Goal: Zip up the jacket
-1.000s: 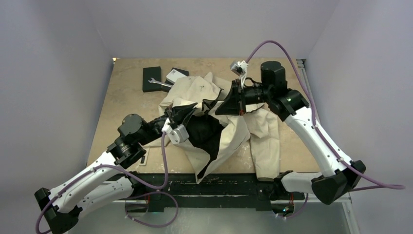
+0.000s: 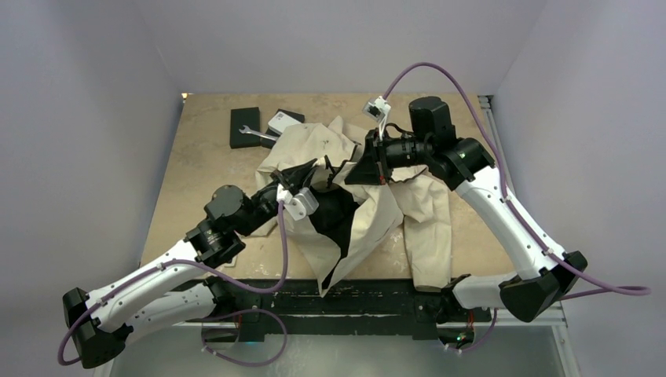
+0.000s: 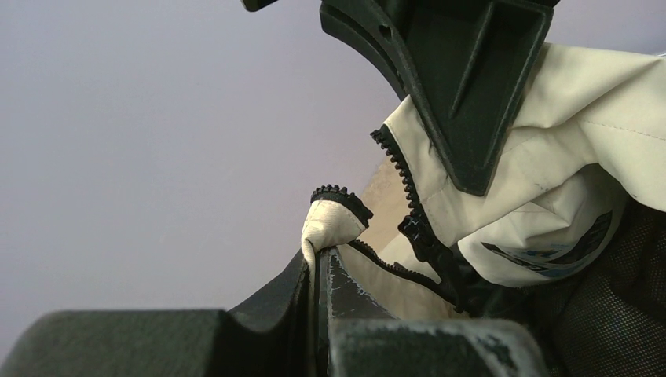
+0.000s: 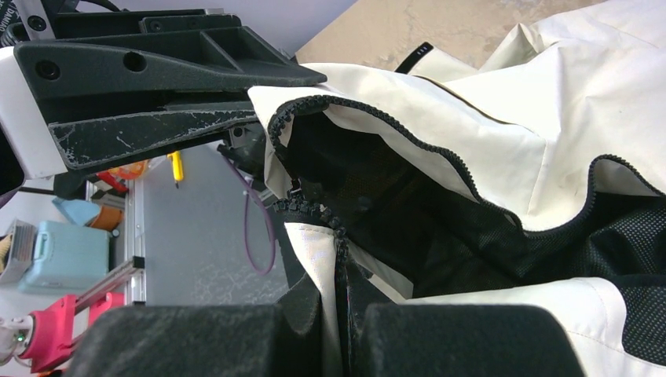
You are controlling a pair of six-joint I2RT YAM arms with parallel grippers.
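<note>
The cream jacket (image 2: 428, 228) lies on the table with both grippers raised at its front opening. My left gripper is shut on one end of the jacket's zipper edge, whose short toothed tip (image 3: 339, 196) pokes up above the fingers. Just right of it, the other toothed edge (image 3: 397, 165) carries a black slider (image 3: 416, 236), beside the dark fingers of the other arm. My right gripper is shut on the cream zipper edge, with black teeth above its fingertips. The black mesh lining (image 4: 416, 228) shows inside the opening.
Dark boxes (image 2: 243, 126) and a wrench (image 2: 256, 132) lie at the back left of the table (image 2: 200, 157). The table's left side is mostly clear; walls enclose the back and sides.
My left gripper has moved right and slightly up toward the right one. The right arm has shifted slightly left.
</note>
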